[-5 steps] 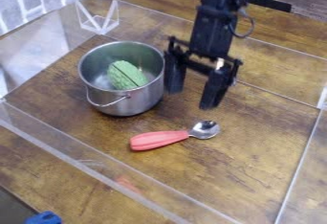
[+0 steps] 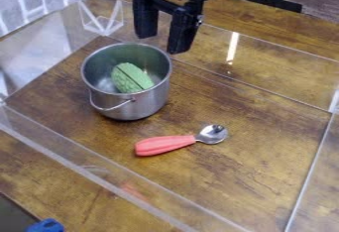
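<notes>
The black gripper (image 2: pixel 163 33) hangs at the top centre, above and behind the steel pot, its two fingers spread wide and empty. The steel pot (image 2: pixel 129 99) stands left of centre with a green oblong object (image 2: pixel 131 76) inside it. A utensil with a pink handle (image 2: pixel 165 145) and a round metal head (image 2: pixel 212 134) lies on the wooden surface in front of the pot, to its right.
Clear plastic walls border the wooden surface (image 2: pixel 259 176). A small blue object (image 2: pixel 44 225) sits at the bottom left, outside them. The right half of the surface is clear.
The gripper has risen and moved back and to the left, away from the area beside the pot and above the utensil. The pot and utensil have not moved.
</notes>
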